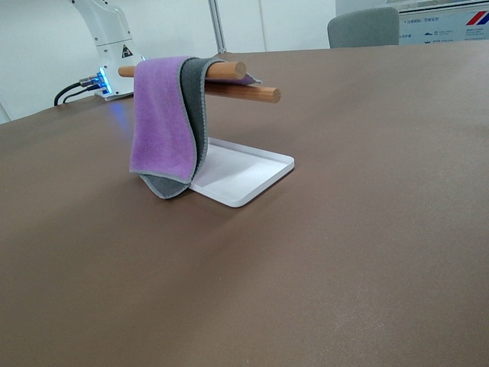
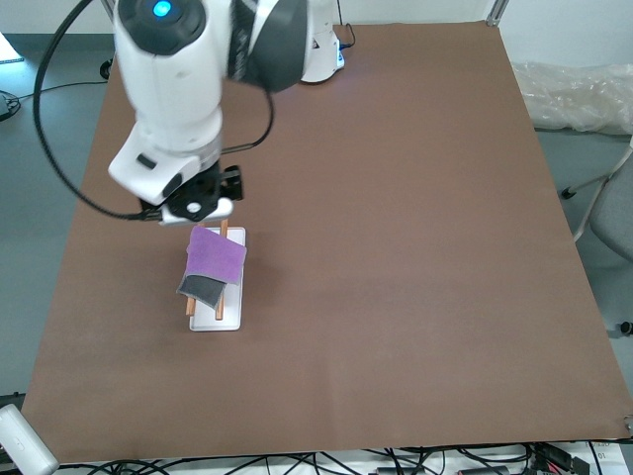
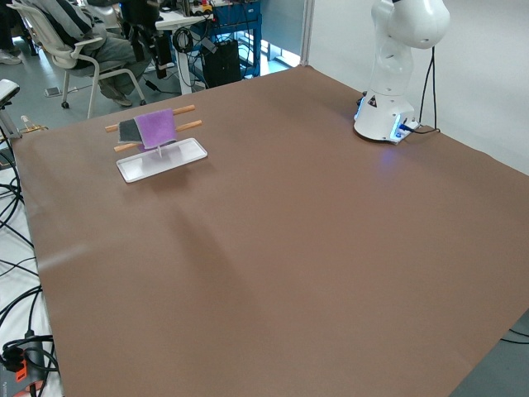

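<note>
A purple and grey cloth (image 2: 214, 255) lies draped over two wooden rods above a white tray (image 2: 216, 323); the top view (image 1: 164, 122) shows it hanging down their side. The robot's gripper housing (image 2: 193, 195) is above and just behind the rack in the left view, at the bottom of the white wrist; its fingers cannot be made out there. In the right view a dark end piece of the arm shows at the top edge, above the cloth (image 3: 155, 127). The top view does not show the gripper.
The brown table (image 2: 396, 247) is clear apart from the rack and the arm's base (image 3: 382, 117) at the back. Cables run along the near edge in the left view, and chairs stand beyond the table.
</note>
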